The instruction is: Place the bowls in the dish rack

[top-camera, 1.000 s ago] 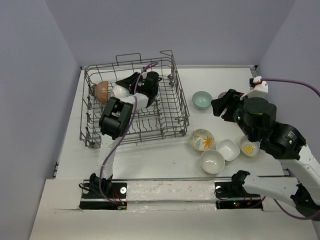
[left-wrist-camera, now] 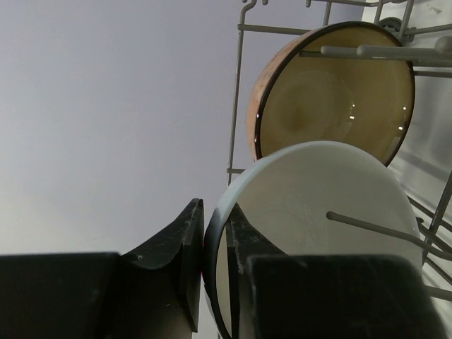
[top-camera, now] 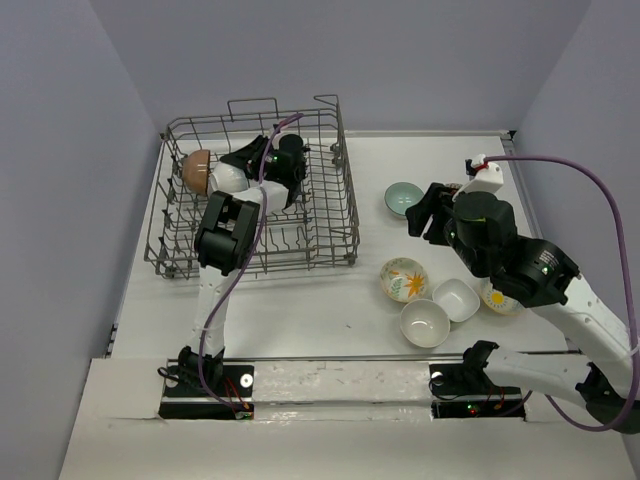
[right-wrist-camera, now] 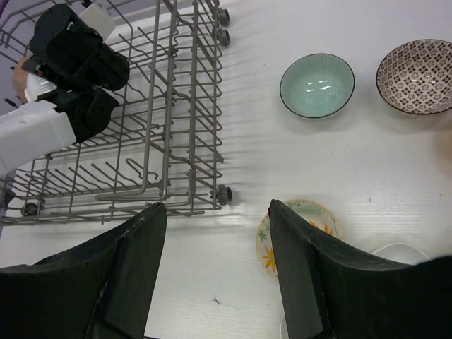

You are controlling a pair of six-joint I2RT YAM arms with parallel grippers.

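Observation:
A brown bowl (left-wrist-camera: pixel 332 92) stands on edge among the tines at the left end of the wire dish rack (top-camera: pixel 345 205). Beside it, the white bowl (left-wrist-camera: pixel 318 191) also stands on edge, its rim pinched by my left gripper, which is shut on it. In the top view, the left gripper (top-camera: pixel 228 165) hides part of that bowl. Over the table right of the rack, my right gripper is open and empty. Below and ahead of it lie a green bowl (right-wrist-camera: pixel 317 85), a speckled bowl (right-wrist-camera: pixel 417 76) and a flower-patterned bowl (right-wrist-camera: pixel 304 229).
At the front right sit a round white bowl (top-camera: pixel 425 323), a squarish white bowl (top-camera: pixel 456 299) and a yellow-centred flower bowl (top-camera: pixel 500 298). Upright tines fill the rack floor, with free space in its right half. The table in front of the rack is bare.
The rack has slid leftward with the brown bowl, the white bowl and my left gripper. My right arm has shifted left too. The bowls on the table have stayed put.

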